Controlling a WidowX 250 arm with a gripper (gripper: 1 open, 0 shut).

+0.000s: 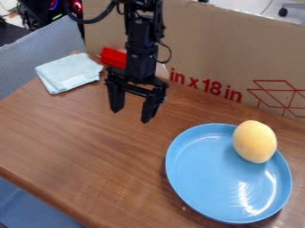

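Note:
My black gripper [132,106] stands open above the back middle of the wooden table, its two fingers pointing down with nothing visible between them. Behind it, partly hidden by the arm, is a red object [114,56]. A pale yellow, rounded object [254,142] rests on the right part of a light blue plate [209,183] at the front right. A folded pale cloth [68,73] lies at the back left of the table.
A cardboard box [226,62] with red printing forms the back boundary. A grey padded edge [36,53] runs along the left. The middle and left of the table [95,160] are otherwise clear.

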